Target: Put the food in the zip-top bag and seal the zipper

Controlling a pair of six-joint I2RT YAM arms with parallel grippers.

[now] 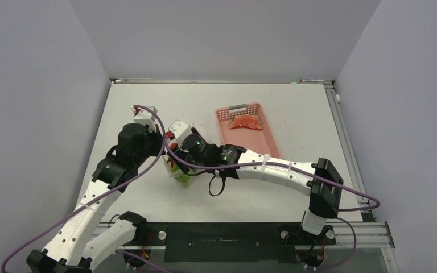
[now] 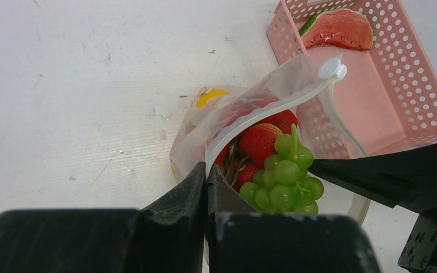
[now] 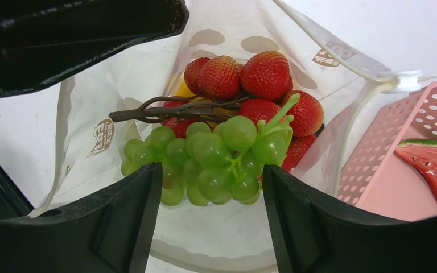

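Note:
The clear zip top bag [image 2: 250, 105] stands with its mouth spread, a white slider [image 2: 333, 69] at its far corner. My left gripper is shut on the bag's rim. Inside the bag, green grapes [image 3: 216, 153] lie in front of a cluster of strawberries [image 3: 250, 77] with brown stems. Something yellow [image 2: 209, 95] shows through the bag's wall. In the right wrist view, my right gripper is open at the bag's mouth, its fingers parted on either side of the grapes. A watermelon slice [image 1: 245, 121] rests in the pink basket [image 1: 274, 149].
The basket stands close to the bag's right side. Both arms crowd together over the bag in the top view and hide much of it. The white table [image 1: 307, 125] is clear on the right and at the back left.

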